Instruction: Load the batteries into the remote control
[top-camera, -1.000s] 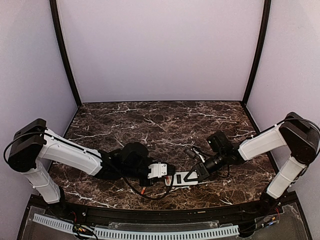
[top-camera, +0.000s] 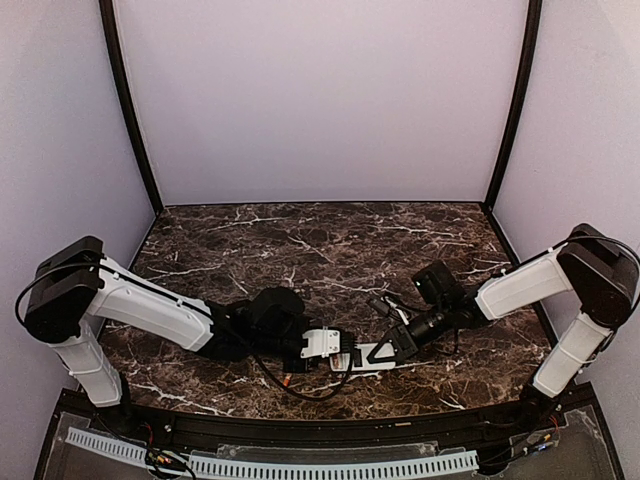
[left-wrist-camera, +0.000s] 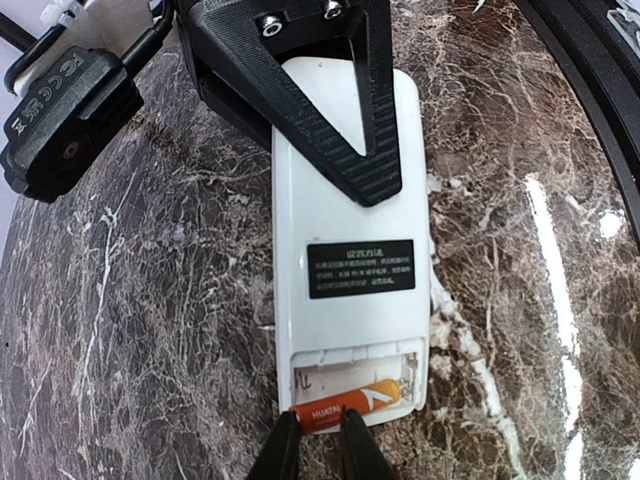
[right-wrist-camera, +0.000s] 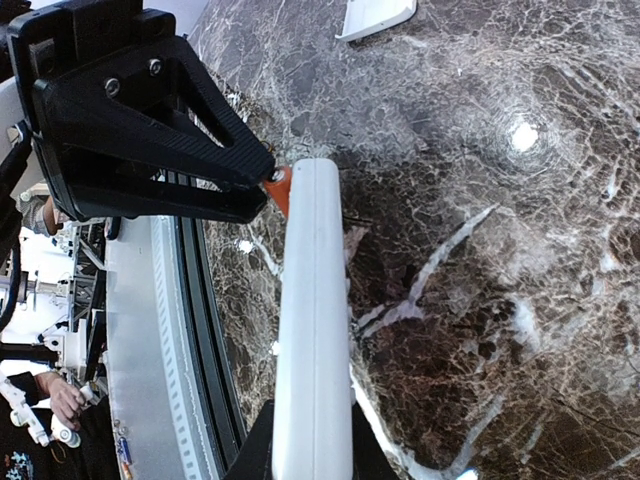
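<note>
The white remote (left-wrist-camera: 352, 220) lies back-up with its battery compartment open at the lower end. My right gripper (top-camera: 385, 350) is shut on the remote's upper part, which fills the bottom of the right wrist view (right-wrist-camera: 313, 380). An orange battery (left-wrist-camera: 350, 405) lies slightly tilted across the compartment, its left end at the fingertips of my left gripper. Whether those fingers hold it is unclear. In the top view, a small orange battery (top-camera: 287, 380) lies on the table left of the remote, below the left gripper.
A white cover (right-wrist-camera: 375, 15) lies on the marble table beyond the remote in the right wrist view. The table's back half (top-camera: 320, 235) is clear; its front edge runs just below the work.
My left arm has shifted slightly to the right at the remote's compartment end. The right arm and the remote look unchanged.
</note>
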